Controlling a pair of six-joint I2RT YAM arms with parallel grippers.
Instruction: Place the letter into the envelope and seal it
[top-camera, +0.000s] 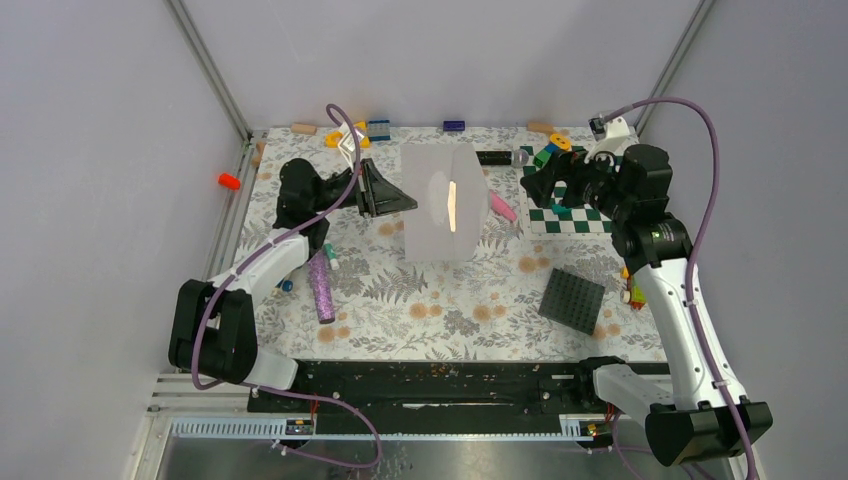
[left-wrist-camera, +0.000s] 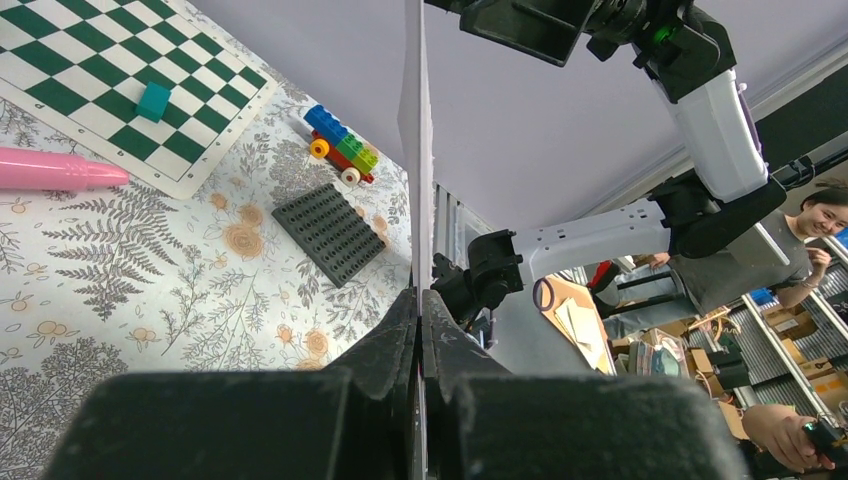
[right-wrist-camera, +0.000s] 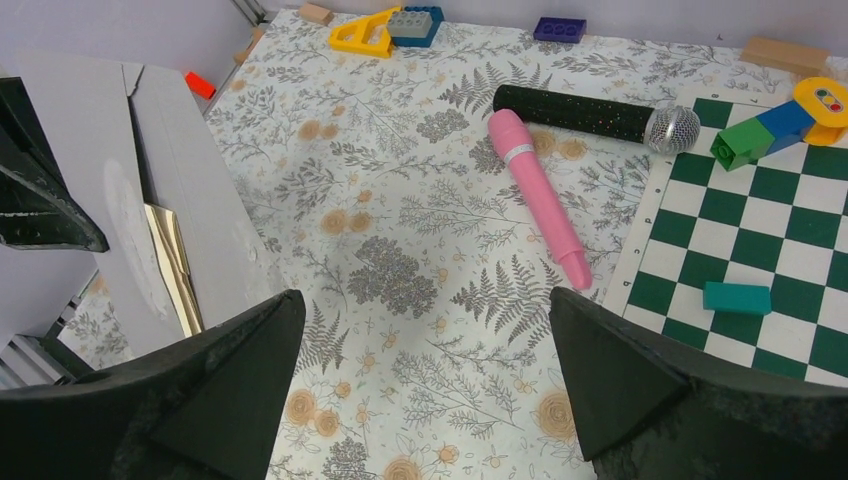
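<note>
A flat whitish envelope (top-camera: 430, 220) hangs above the table in the top view, with a narrow gold strip (top-camera: 452, 206) along its middle. My left gripper (top-camera: 411, 204) is shut on its left side. Edge-on in the left wrist view, the envelope (left-wrist-camera: 420, 170) runs as a thin line between the closed fingers. A dark slit shows above the gold strip (right-wrist-camera: 172, 265) in the right wrist view. To the envelope's right, apart from it, my right gripper stands open and empty. No separate letter can be made out.
On the patterned table lie a pink marker (right-wrist-camera: 540, 195), a black microphone (right-wrist-camera: 590, 118), a green checkered board (right-wrist-camera: 690, 250) and a dark studded plate (top-camera: 571, 300). A purple tube (top-camera: 321, 288) lies at left. The front middle of the table is clear.
</note>
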